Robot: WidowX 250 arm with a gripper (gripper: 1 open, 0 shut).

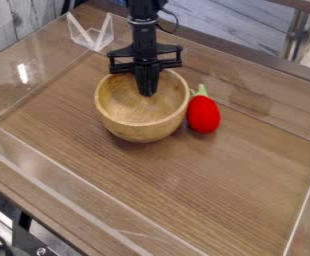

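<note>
My gripper (147, 70) reaches down from the top of the view to the back rim of a wooden bowl (134, 115), its dark fingers over the bowl's back part. Whether it is shut or holds the rim is hard to tell. A red oval object (203, 116) lies just right of the bowl, with a pale green top.
A clear plastic container (88, 32) stands at the back left. The wooden table (225, 200) is bare at the front and right. A pale edge runs along the left.
</note>
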